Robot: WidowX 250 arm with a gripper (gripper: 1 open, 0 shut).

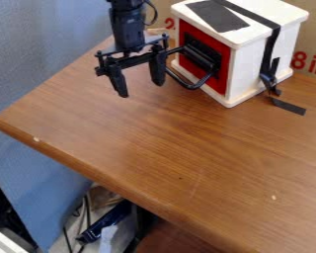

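My black gripper (139, 77) hangs over the back left of the wooden table, fingers pointing down and apart, with nothing seen between them. Just to its right stands a white box (256, 81) with a red front panel (217, 49). A black handle (185, 82) on that front sticks out toward my gripper, close beside its right finger; whether they touch I cannot tell.
The wooden table (174, 158) is clear in front and to the right. Its left edge drops off beside a blue-grey wall (36, 59). Cardboard (306, 49) stands behind the box. A short black strip (287, 106) lies beside the box.
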